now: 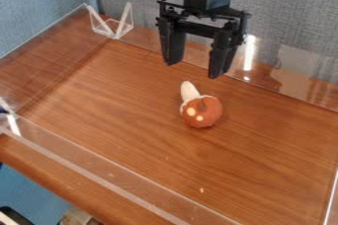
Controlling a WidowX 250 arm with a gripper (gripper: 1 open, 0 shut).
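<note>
My black gripper hangs open over the back middle of the wooden table, its two fingers wide apart with nothing between them. Below it and a little toward the front, a mushroom-like toy lies on the wood, with an orange-red spotted cap and a pale stem pointing back and left.
A clear plastic bracket stands at the back left. Clear low walls edge the table, whose left and right parts are bare. Small objects at the lower left corner are cut off by the frame.
</note>
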